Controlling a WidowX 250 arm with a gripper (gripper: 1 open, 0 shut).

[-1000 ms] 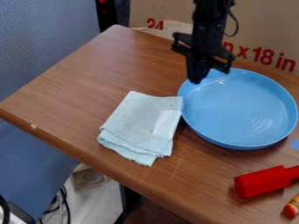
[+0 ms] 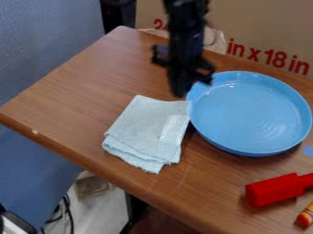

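Observation:
The black gripper (image 2: pixel 180 78) hangs over the wooden table, at the upper left rim of a blue plate (image 2: pixel 251 117); it is blurred, and whether it is open or shut is unclear. A folded pale blue cloth (image 2: pixel 146 132) lies left of the plate, near the front edge.
A red object (image 2: pixel 275 188) and a small orange item (image 2: pixel 307 216) lie at the lower right. A cardboard box (image 2: pixel 257 32) stands behind. The left part of the table (image 2: pixel 80 91) is clear, bordered by its edge.
The gripper has moved left from above the plate to its upper left rim, and looks lower than about a second ago. The plate, cloth and red object have not moved.

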